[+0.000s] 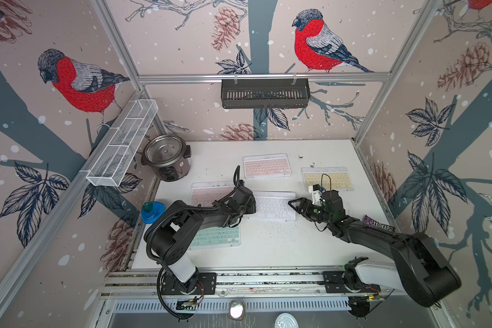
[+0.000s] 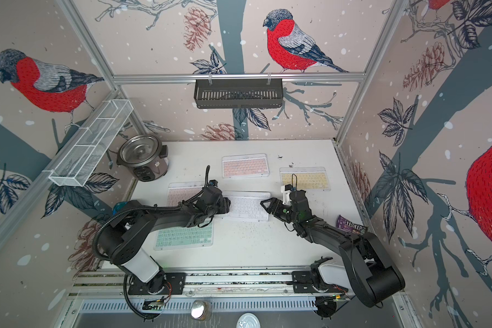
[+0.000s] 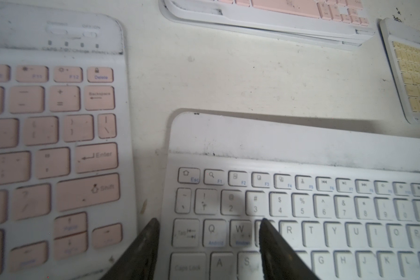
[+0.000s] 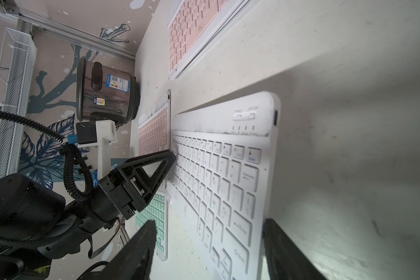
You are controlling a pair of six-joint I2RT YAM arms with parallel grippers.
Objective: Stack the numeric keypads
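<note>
A white keyboard spans the middle of the table between my two arms. In the left wrist view, my left gripper is shut on its left end: one finger stands just past the edge, the other reaches over the keys. My right gripper is at the right end, fingers apart, with one finger beside the right edge and the other over the keys. A shadow runs along the keyboard's back edge. Pink keyboards lie left and behind, a green one front left, a yellow one back right.
A pot stands at the back left, and a blue round object is by the left edge. A purple wrapper lies at the right edge. The front middle of the table is clear.
</note>
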